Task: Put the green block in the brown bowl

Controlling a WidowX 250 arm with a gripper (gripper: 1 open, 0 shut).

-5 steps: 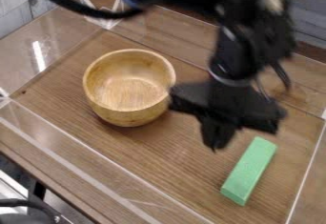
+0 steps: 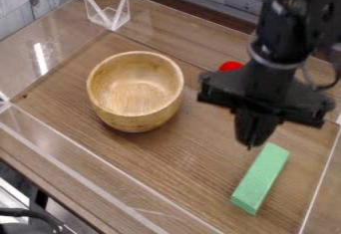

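The green block lies flat on the table at the lower right, its long side slanting up to the right. At the upper left of it stands the brown bowl, with no block visible inside. My gripper is above the table, between the bowl and the block and up from the block in the picture. Dark fingers point downward, and nothing shows held by them. How far apart the fingers stand is hard to make out from this angle.
A red object is partly hidden behind the gripper. Near the back left stands a clear plastic piece. Black cables lie at the lower left corner. Bare wooden table fills the front middle.
My gripper has moved right, towards the block's side of the table, and looks larger in view than before. The block and the bowl have stayed put.
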